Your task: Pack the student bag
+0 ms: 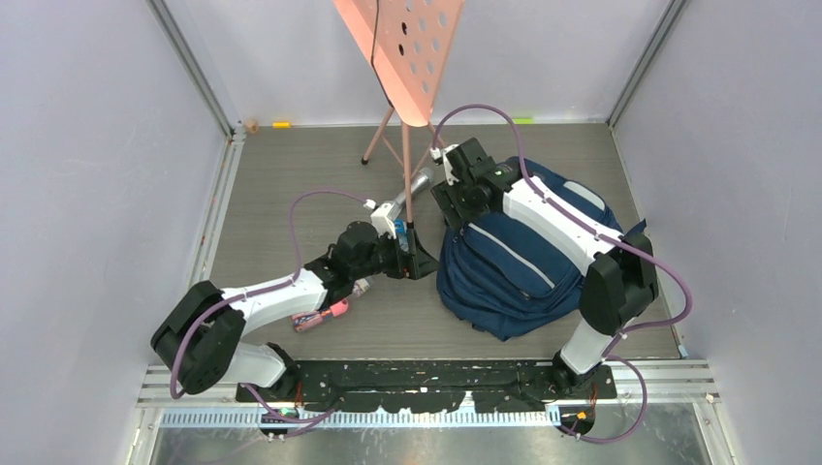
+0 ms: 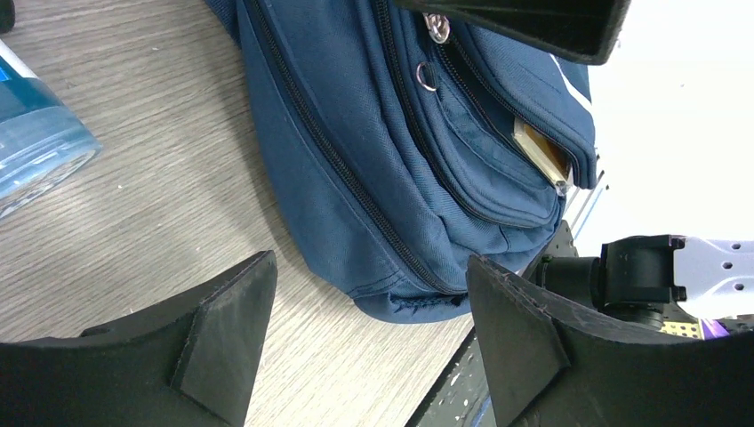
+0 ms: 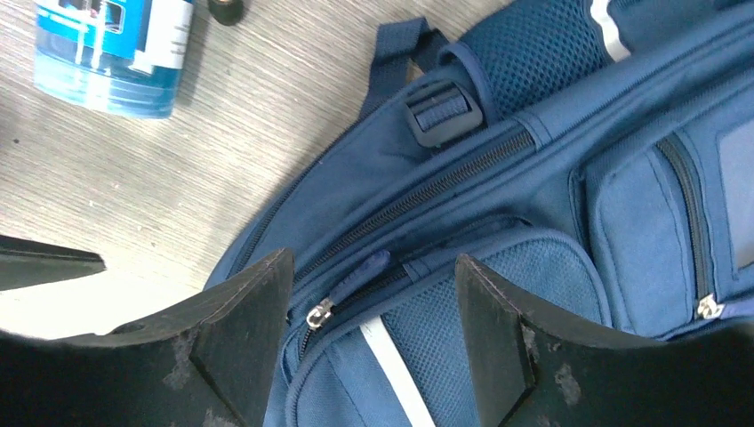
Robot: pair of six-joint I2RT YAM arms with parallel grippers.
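A navy backpack [image 1: 504, 300] lies on the right half of the table, its front pocket with a pale zip strip facing up. In the right wrist view a metal zipper pull [image 3: 320, 313] with a blue tab sits between the fingers of my right gripper, which is part open above the bag's upper left edge and grips nothing. My left gripper [image 1: 419, 263] stands open just left of the bag, nothing between its fingers; the bag's lower corner [image 2: 391, 294] shows beyond them. A clear blue bottle [image 3: 116, 53] lies on the table left of the bag.
A pink-capped pencil case-like item [image 1: 320, 316] lies under the left forearm. The pink perforated stand [image 1: 412, 48] rises at the back, its pole close to both grippers. A silver cylinder [image 1: 419, 182] lies near its base. Far left of the table is bare.
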